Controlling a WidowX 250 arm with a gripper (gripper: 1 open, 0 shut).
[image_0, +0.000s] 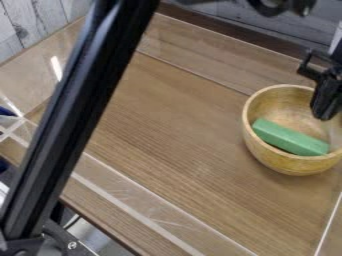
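A wooden bowl (267, 150) sits at the right of the table, holding a green block (289, 137) that lies along its front left inside. My black gripper (321, 105) hangs at the right edge of the view over the back right of the bowl, shut, with nothing visible between its fingers; its tips partly hide the bowl's inside.
The wooden tabletop (160, 130) is clear left of the bowl, with clear plastic strips along its sides. A large black post (74, 110) crosses the left of the view. A grey plank wall stands at the back.
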